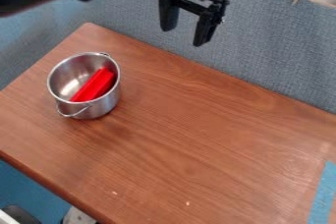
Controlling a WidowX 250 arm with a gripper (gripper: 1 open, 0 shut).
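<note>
A silver metal pot (71,71) with a handle stands on the left of the wooden table, and a red object (92,84) lies inside it. My gripper (184,33) hangs high at the top centre, behind and to the right of the pot in the view, open with nothing between its fingers.
The wooden table (210,149) is bare to the right of the pot. A grey padded backdrop (269,51) runs along the back. A blue tape strip (323,191) lies at the lower right.
</note>
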